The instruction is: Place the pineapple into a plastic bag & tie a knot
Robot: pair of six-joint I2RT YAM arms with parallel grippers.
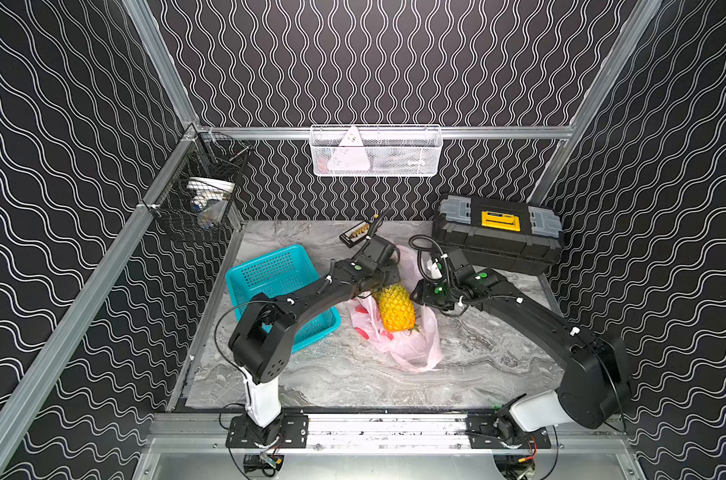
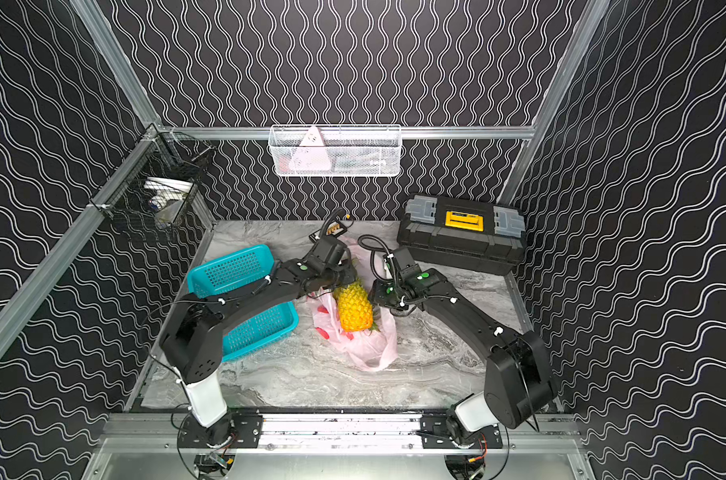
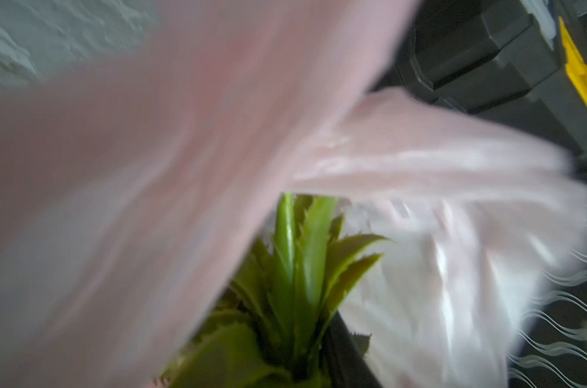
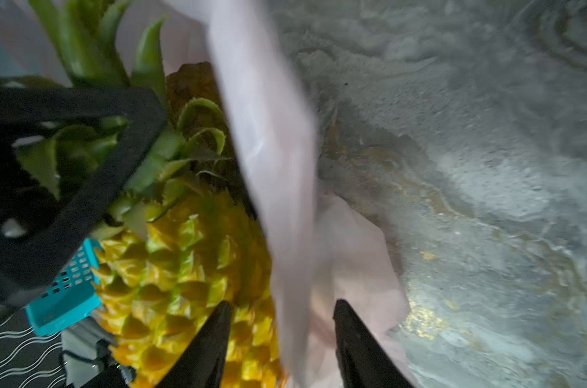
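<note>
The yellow pineapple (image 1: 396, 308) lies on the spread pink plastic bag (image 1: 420, 345), crown toward the back, with film on both sides. My left gripper (image 1: 391, 277) is at the crown. In the left wrist view green leaves (image 3: 303, 278) rise at its fingers, and pink film (image 3: 196, 161) hides much of them; whether they are closed cannot be told. Just right of the fruit is my right gripper. Its fingers (image 4: 206, 346) stand apart, and a blurred strip of film (image 4: 290, 284) passes between them without visibly being pinched.
A teal basket (image 1: 233, 281) stands left of the bag, beneath the left arm. The black toolbox (image 1: 491, 249) occupies the back right. A small dark object (image 1: 355, 233) lies behind the left gripper. Bare table (image 1: 491, 352) shows at front right.
</note>
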